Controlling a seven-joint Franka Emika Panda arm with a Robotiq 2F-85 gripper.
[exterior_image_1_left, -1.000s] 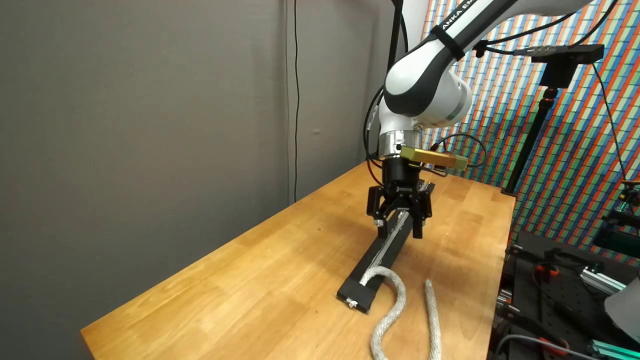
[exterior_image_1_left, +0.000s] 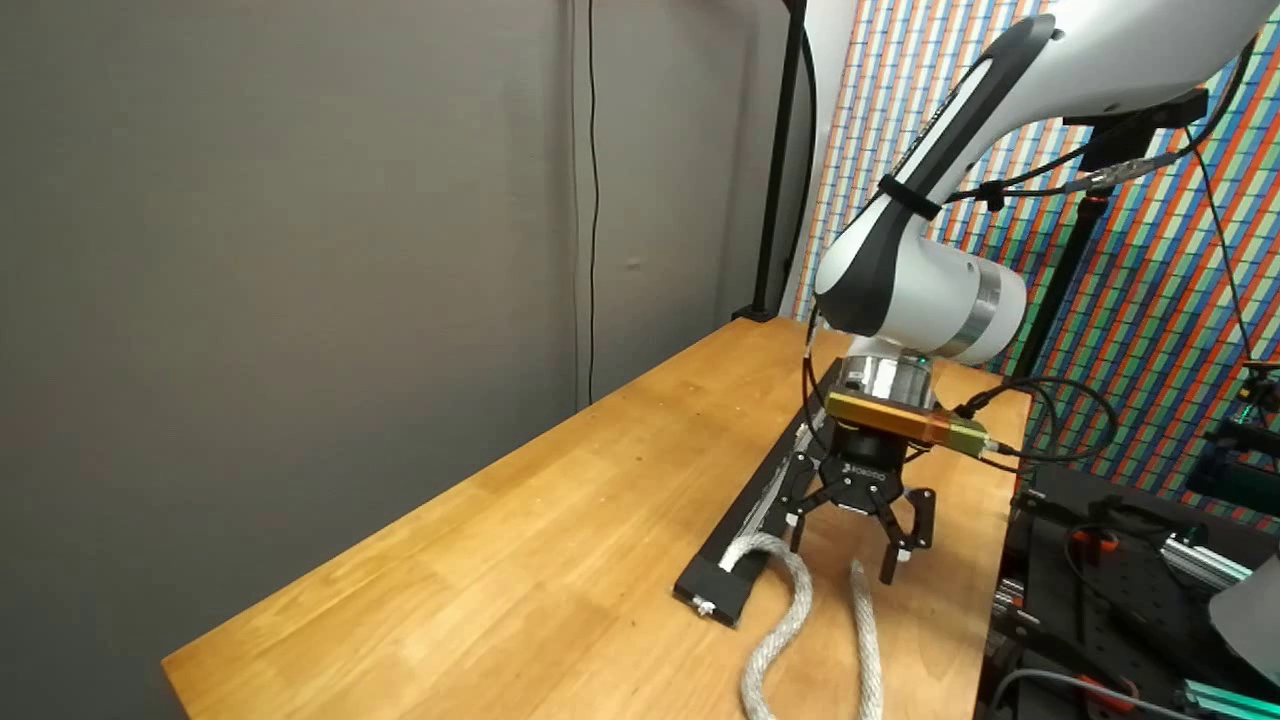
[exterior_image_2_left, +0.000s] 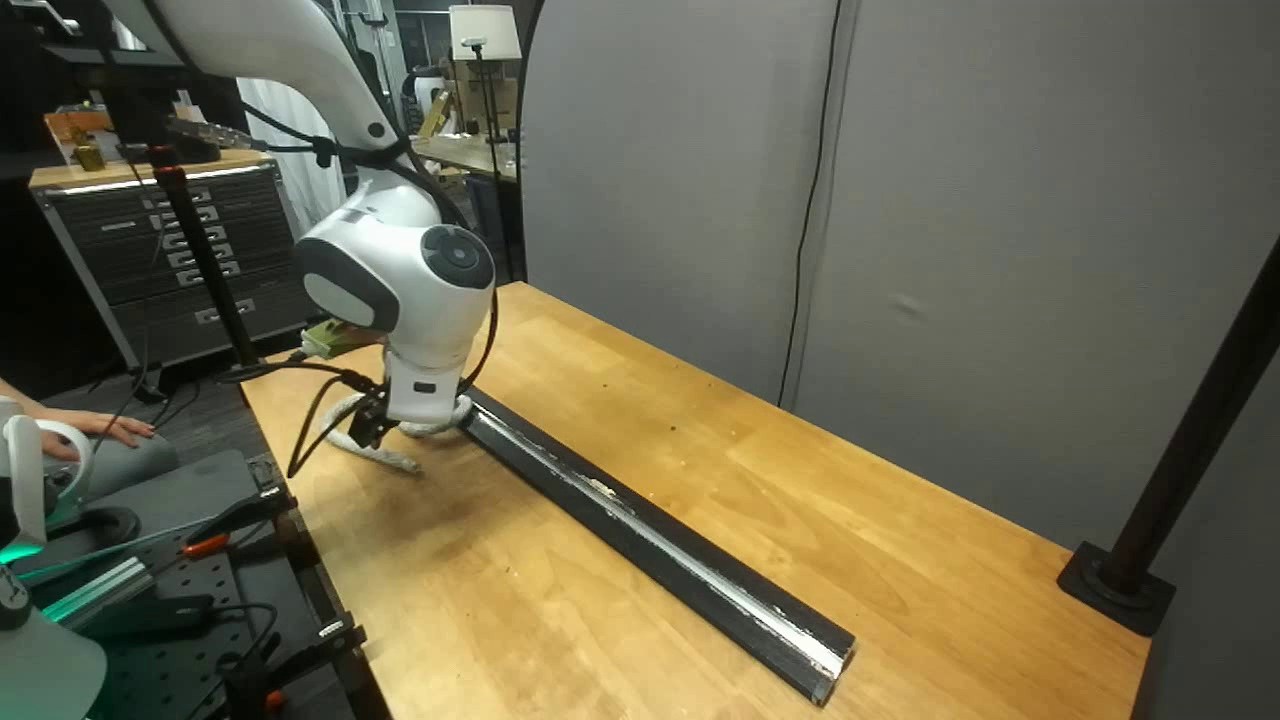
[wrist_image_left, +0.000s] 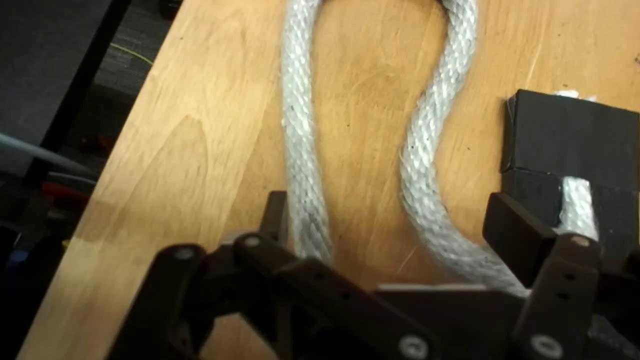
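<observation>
A light grey braided rope (exterior_image_1_left: 786, 624) lies on the wooden table, curving out from the near end of a long black channel (exterior_image_1_left: 720, 584). Its loose end (exterior_image_1_left: 861, 588) points back toward the arm. My gripper (exterior_image_1_left: 846, 554) hangs open just above, its fingers spread on either side of the table area by that loose end. In the wrist view the rope forms a U, with one strand (wrist_image_left: 303, 138) running down toward the left finger (wrist_image_left: 274, 216) and the other strand (wrist_image_left: 429, 144) bending toward the right finger (wrist_image_left: 519, 237). The loose tip is hidden behind the gripper there.
The channel (exterior_image_2_left: 672, 558) stretches along the table with a silvery strip in its groove. A grey partition (exterior_image_2_left: 960, 300) borders the table's far side, with a black post (exterior_image_2_left: 1122, 574) at the corner. The table's left part (exterior_image_1_left: 480, 576) is clear.
My gripper has come down and to the right in exterior view 1, from above the channel to near the rope's loose end, and it has turned and tilted. Rope and channel have stayed put.
</observation>
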